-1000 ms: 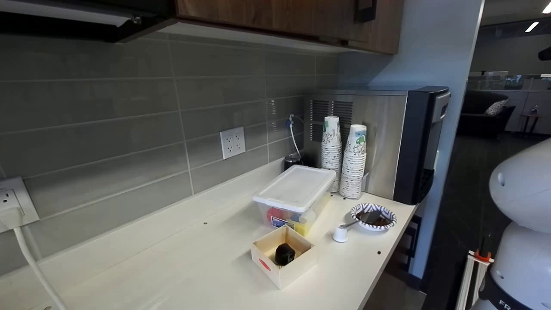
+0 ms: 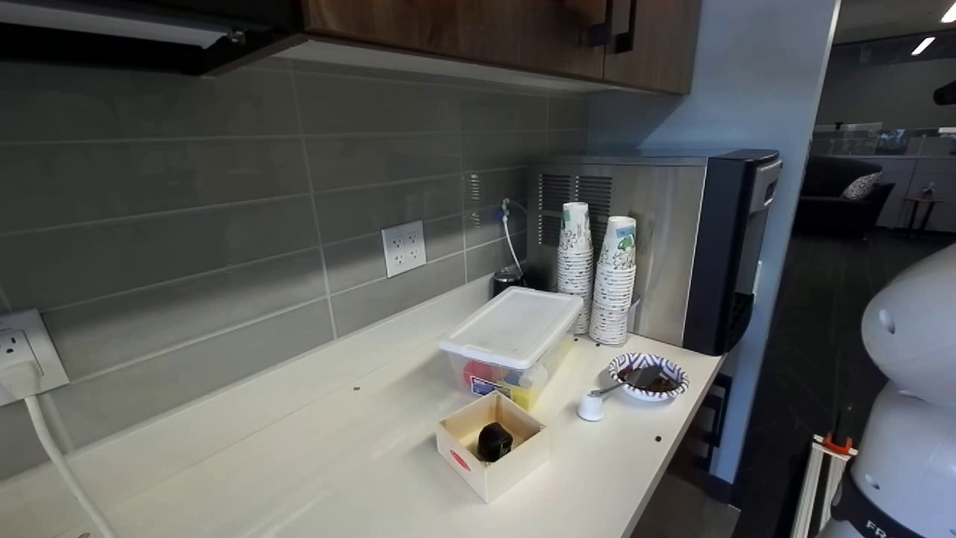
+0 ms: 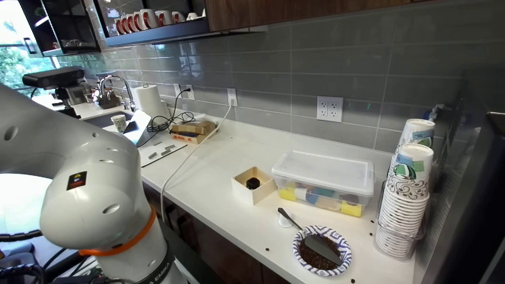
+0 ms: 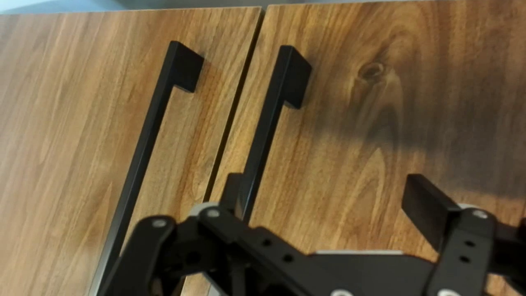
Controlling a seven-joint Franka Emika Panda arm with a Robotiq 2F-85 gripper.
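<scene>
Two wooden cabinet doors (image 4: 394, 123) fill the wrist view, with a narrow dark seam between them. Each carries a long black bar handle, the left handle (image 4: 153, 113) on one door and the right handle (image 4: 268, 113) on the other. My gripper is open, its two fingers wide apart with bare wood showing between them. The left finger (image 4: 232, 190) overlaps the lower part of the right handle; whether they touch I cannot tell. In exterior view 1 the same upper cabinet (image 2: 466, 36) shows at the top, cut off by the frame.
Below, the counter (image 3: 213, 156) holds a lidded plastic bin (image 3: 326, 175), an open wooden box (image 3: 253, 184) with a black object, a patterned bowl (image 3: 348, 251) with a dark spatula, and stacked paper cups (image 3: 407, 203). A steel machine (image 2: 663, 251) stands beside the cups.
The white arm has shifted slightly right in exterior view 1. At the cabinet's lower edge, the door seam and handles appear in different places; one door seems closer to flush now.
</scene>
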